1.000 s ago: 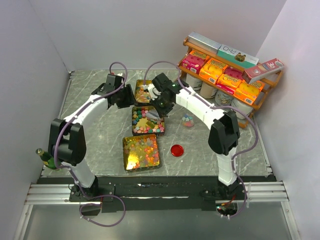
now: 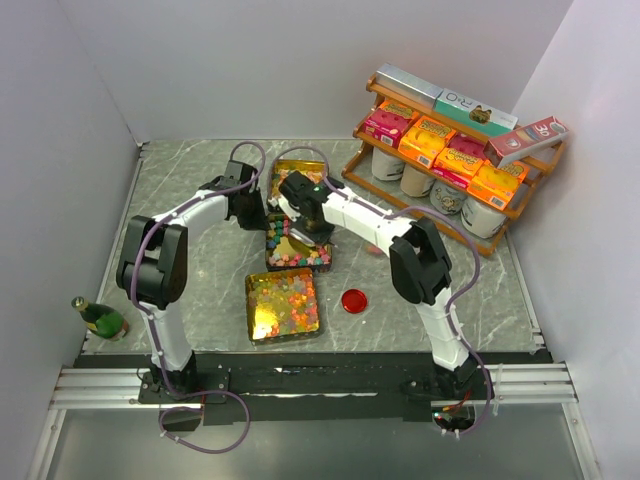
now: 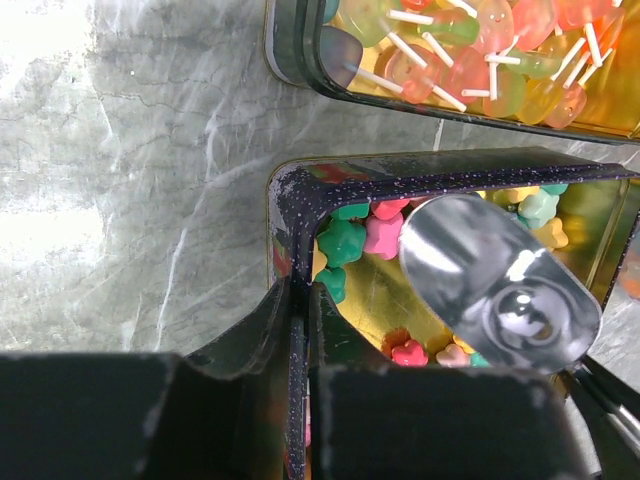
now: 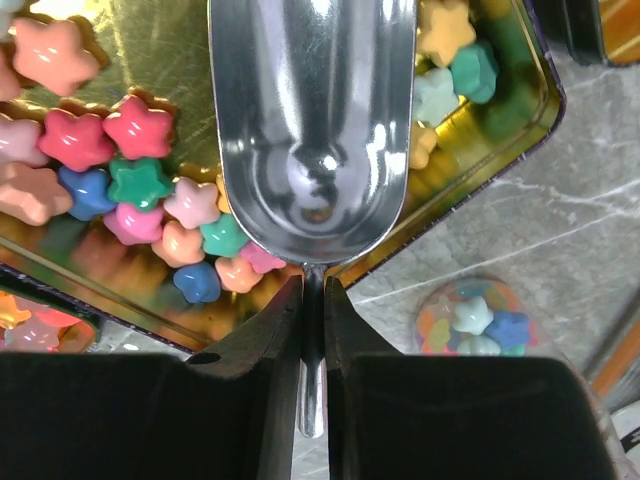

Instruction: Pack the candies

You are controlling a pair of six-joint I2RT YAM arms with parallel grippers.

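The middle tray (image 2: 283, 267) holds star-shaped candies (image 4: 140, 184) of many colours round a bare golden patch. My left gripper is shut on this tray's dark rim near a corner. A shiny metal scoop (image 4: 312, 130) hangs over the candies, its thin handle between the fingers of my right gripper. The scoop's bowl looks empty. Just outside the tray, a clear container (image 4: 478, 318) with a few star candies stands on the table, mostly behind the right arm in the top view. A red lid (image 2: 354, 301) lies nearer the front.
Behind is a tray of lollipops (image 3: 480, 55); in front, another candy tray (image 2: 283, 305). A wooden rack (image 2: 365, 170) with boxes and tubs fills the back right. A green bottle (image 2: 100, 318) lies at the left edge. The left tabletop is otherwise clear.
My left gripper has come down and right onto the middle tray's rim. The right gripper has moved left and lower with the scoop, and its arm now largely covers the clear container.
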